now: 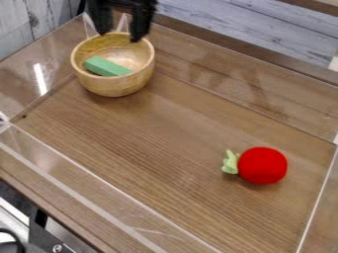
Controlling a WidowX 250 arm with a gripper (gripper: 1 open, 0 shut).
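My gripper is dark and hangs at the top edge of the camera view, above the back of a tan bowl. It is open, its upper part cut off by the frame. A green block lies inside the bowl at its left.
A red tomato-like ball with a green stem sits at the right front. The wooden table is otherwise clear in the middle and front. Its edges run along the left and top right.
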